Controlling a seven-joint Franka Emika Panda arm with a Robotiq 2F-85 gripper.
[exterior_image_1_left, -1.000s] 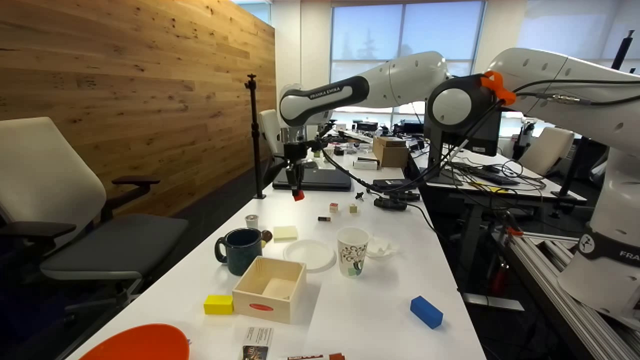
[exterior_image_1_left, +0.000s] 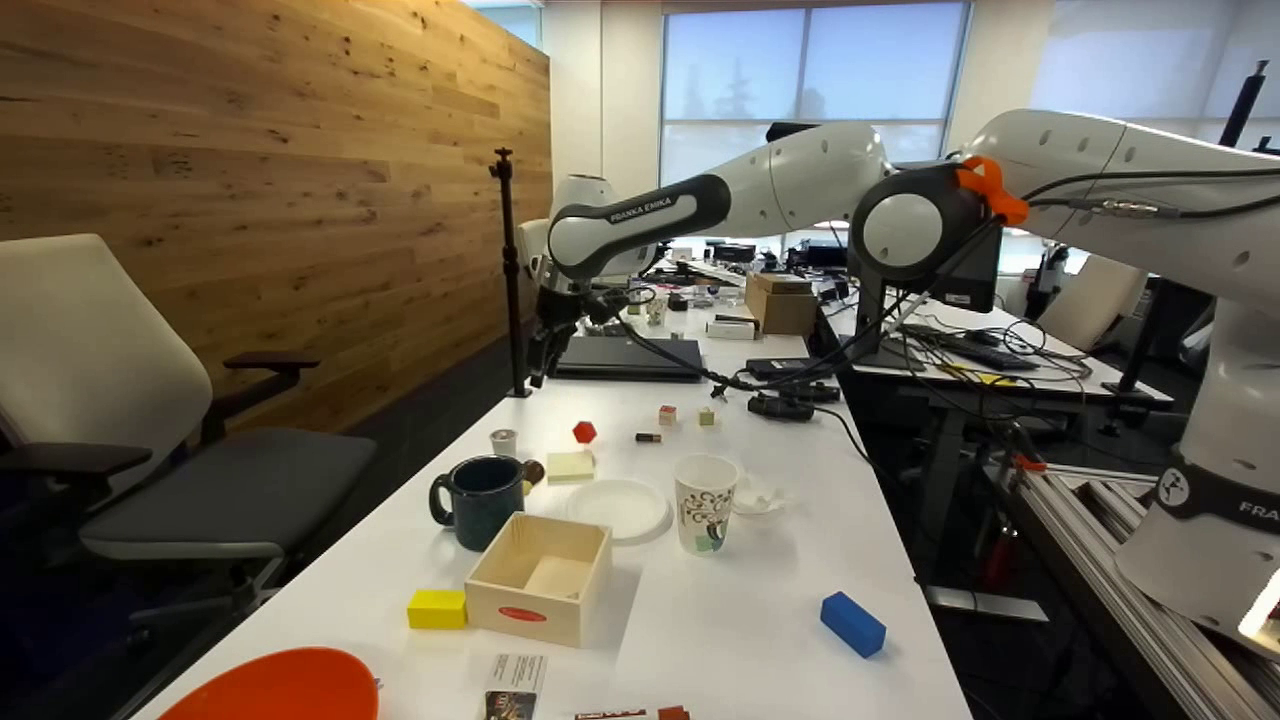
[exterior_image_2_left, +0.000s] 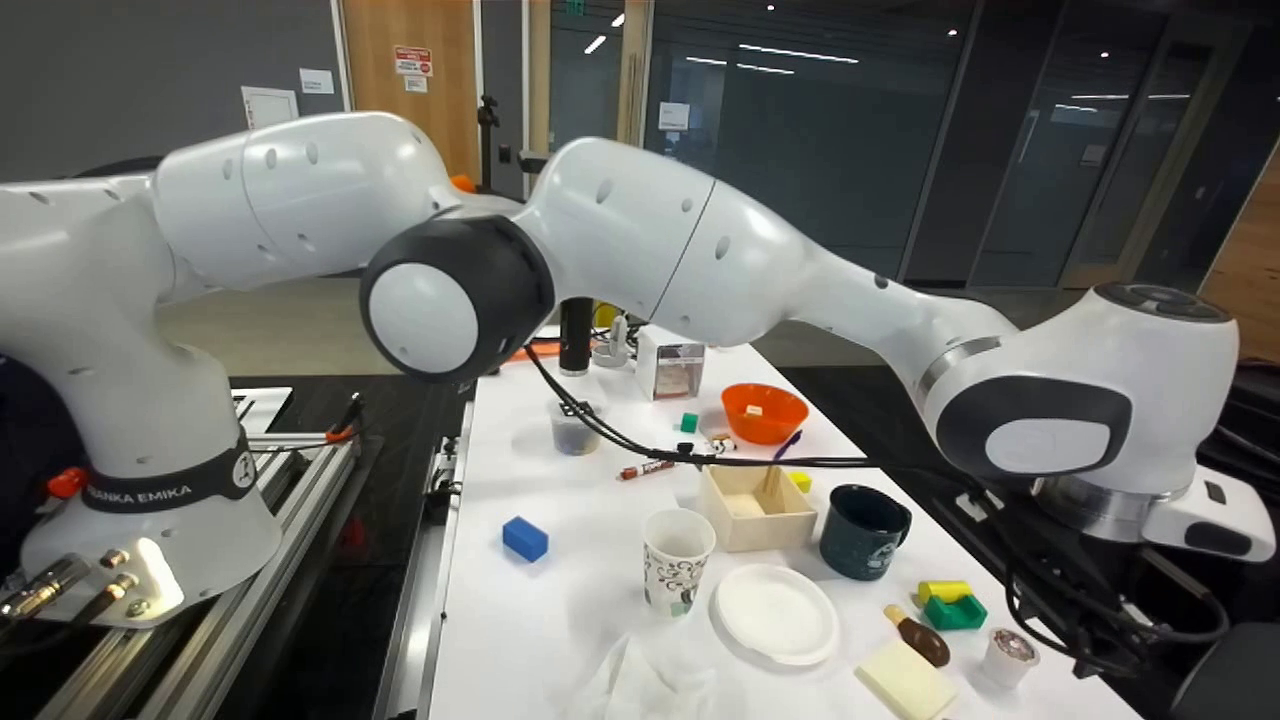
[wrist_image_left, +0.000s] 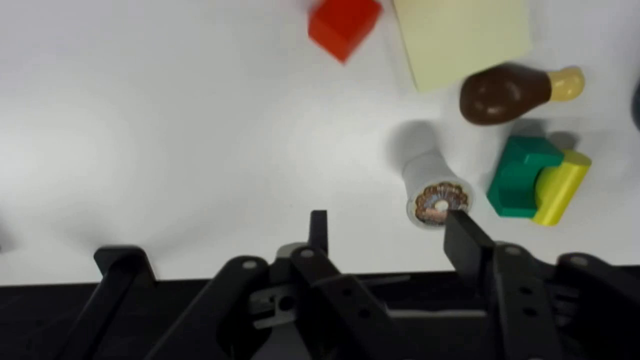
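My gripper is open, a clear gap showing between its fingers, with nothing held. In exterior view 1 the gripper (exterior_image_1_left: 542, 360) hangs over the table's far left edge, tilted. A red block (wrist_image_left: 343, 27) is apart from the fingers, near the top of the wrist view; in exterior view 1 the red block (exterior_image_1_left: 584, 432) appears over the white table beyond the sticky notes. It is slightly blurred, so I cannot tell whether it is at rest. A small white pod (wrist_image_left: 442, 201) appears close to the right finger in the wrist view.
Near the pod are a green block (wrist_image_left: 516, 180), a yellow block (wrist_image_left: 561, 186), a brown bulb-shaped toy (wrist_image_left: 504, 93) and sticky notes (wrist_image_left: 465, 36). A dark mug (exterior_image_1_left: 486, 498), wooden box (exterior_image_1_left: 540, 576), plate (exterior_image_1_left: 618, 510) and paper cup (exterior_image_1_left: 704, 502) stand closer to exterior view 1.
A second ago the red block was at my fingertips; now it is apart from them and lower. The gripper has swung left and tilted.
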